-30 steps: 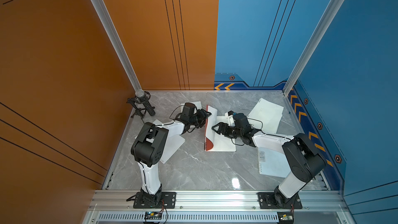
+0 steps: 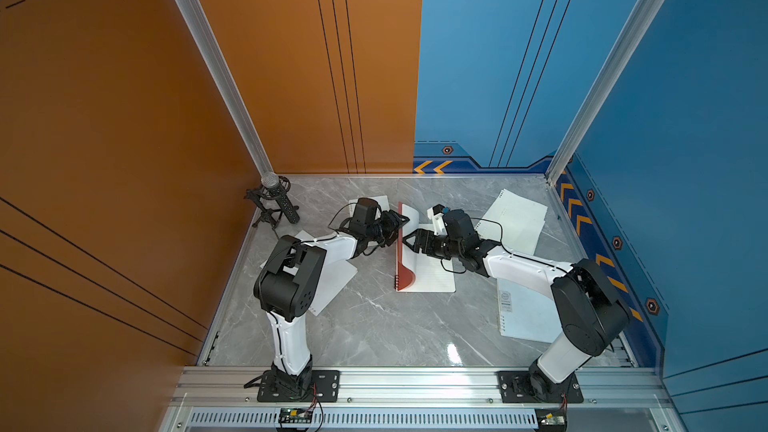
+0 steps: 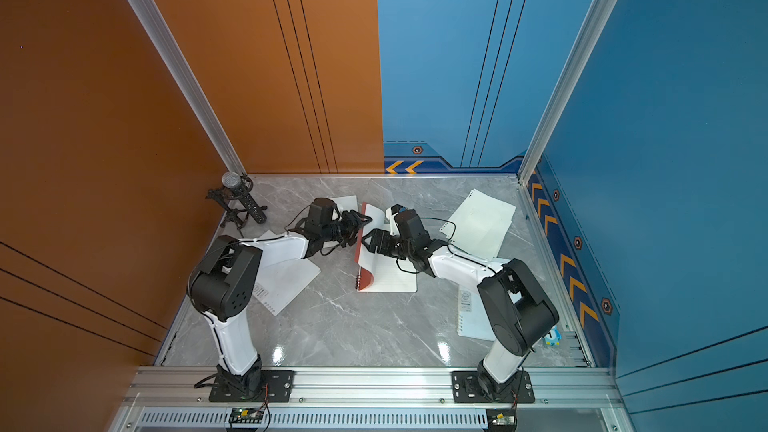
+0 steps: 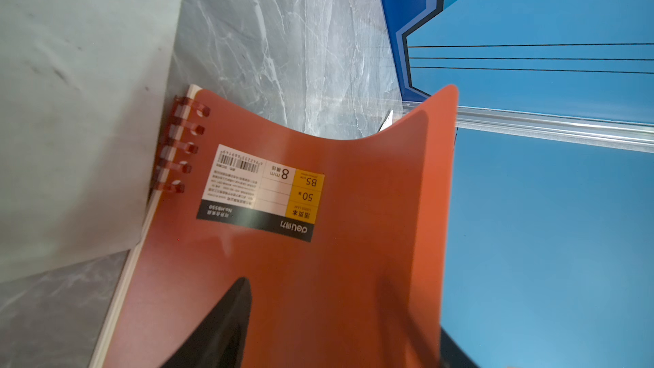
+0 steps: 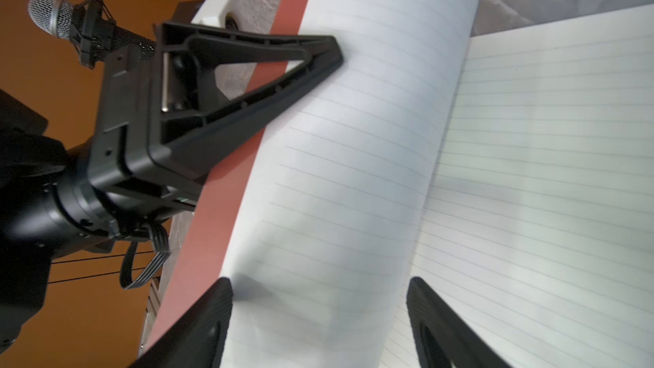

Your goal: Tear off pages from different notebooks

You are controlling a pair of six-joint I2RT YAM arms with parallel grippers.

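Observation:
A spiral notebook with a red cover point(image 4: 354, 252) lies open mid-table, its cover and a white lined page point(image 5: 354, 184) curling up at the left. At that raised edge is my left gripper point(image 2: 402, 225); the left wrist view shows its fingers point(image 4: 221, 327) apart, with the cover edge between them and one finger partly behind it. Against the page's inner face, one left finger point(image 5: 293, 81) is visible in the right wrist view. My right gripper is open just right of the curled page, its fingers spread; whether it touches the paper cannot be told.
A white notebook point(image 2: 516, 220) and a pale blue one point(image 2: 528, 312) lie at the right. Loose sheets point(image 2: 332, 284) rest at the left, partly under the left arm. A microphone on a tripod point(image 2: 276, 200) stands back left. The front middle is bare.
My right gripper has moved a little left, closer to the curled page and my left gripper. The left arm stays nearly in place.

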